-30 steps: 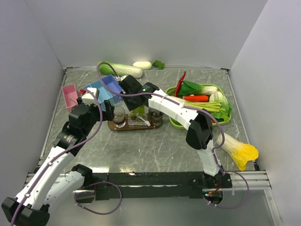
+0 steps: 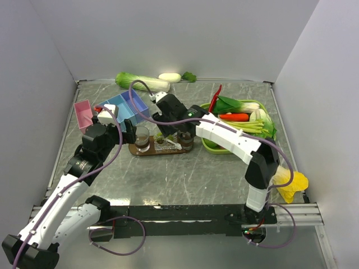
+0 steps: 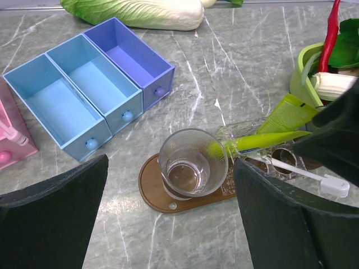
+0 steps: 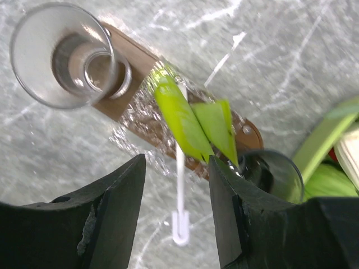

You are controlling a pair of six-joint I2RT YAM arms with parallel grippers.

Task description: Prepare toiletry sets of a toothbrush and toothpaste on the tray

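Note:
A wooden tray [image 3: 152, 185] holds a clear cup [image 3: 192, 162] at its left and a dark cup [image 4: 269, 179] at its right. Between them lie green toothpaste tubes [image 4: 180, 120], transparent packaging and a white toothbrush [image 4: 180, 224], whose end sticks out past the tray. My left gripper is open above the tray's left end, nothing in it. My right gripper is open over the toothpaste and toothbrush, nothing held.
Blue bins [image 3: 61, 106] and a pink bin [image 3: 14, 147] stand at the back left, a cabbage [image 3: 140, 14] behind them. A green vegetable basket [image 2: 216, 147] is at the right. The front counter [image 2: 185, 182] is clear except for a yellow-leaved cabbage at the right.
My right gripper and arm have shifted a little to the right and toward the front. The left arm is still.

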